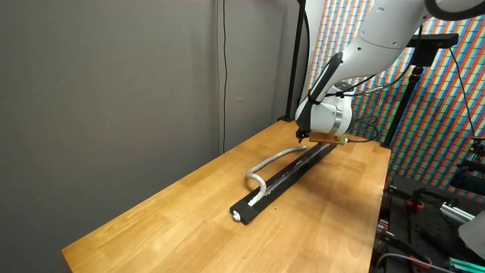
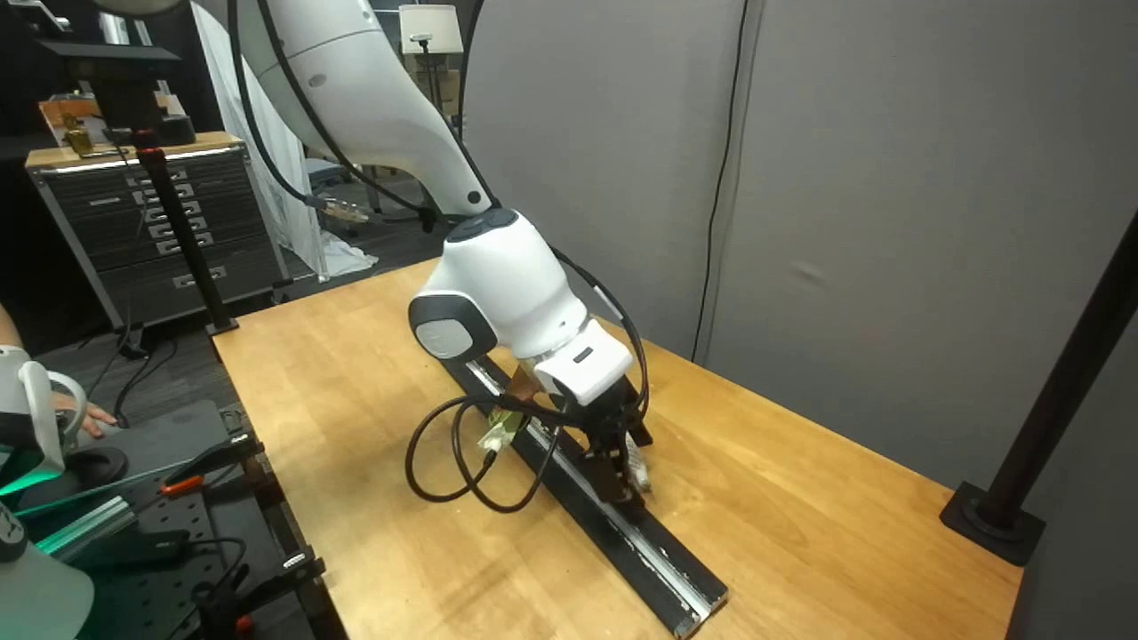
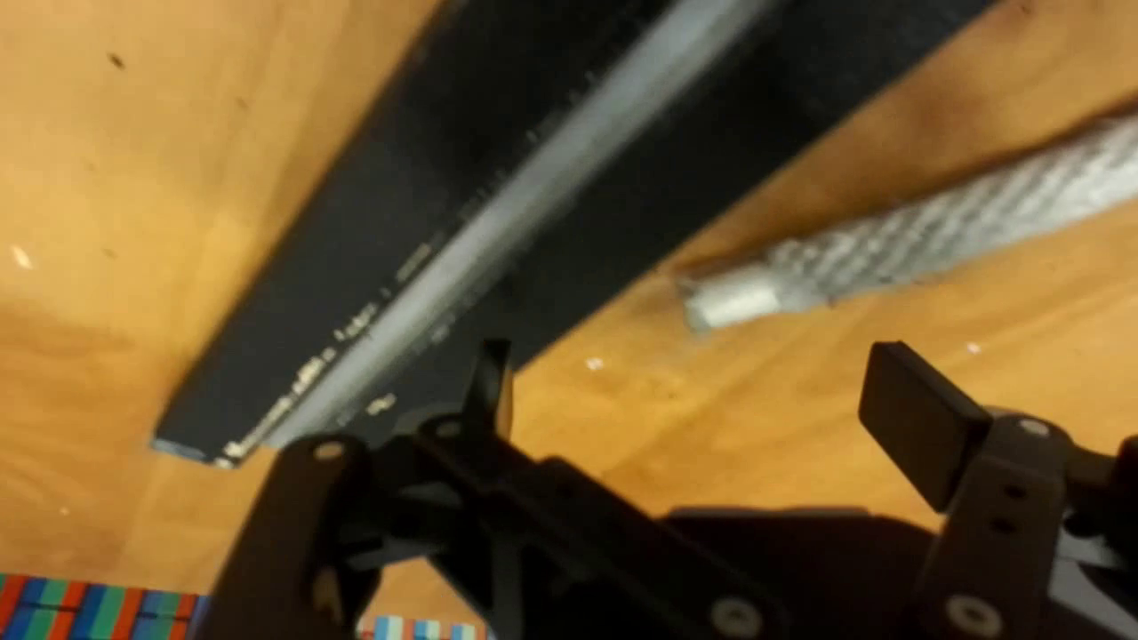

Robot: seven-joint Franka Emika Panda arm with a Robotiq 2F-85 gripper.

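A grey braided rope (image 1: 275, 157) lies in a bend on the wooden table, one end fixed at the near end of a black grooved bar (image 1: 291, 178). In the wrist view the rope's loose end (image 3: 747, 293) rests on the wood, beside the bar (image 3: 352, 245) and clear of its pale groove. My gripper is open over the table, its two fingers wide apart with nothing between them. The rope's tip appears a little beyond the fingertips, between their lines. In exterior view 2 the gripper (image 2: 624, 480) hides most of the rope.
Much of the wooden tabletop (image 1: 182, 218) is bare. A black post (image 2: 1067, 395) stands on the table by the grey wall, and another stand (image 1: 404, 100) rises at the far corner. My arm's cable loops (image 2: 469, 459) hang low over the bar.
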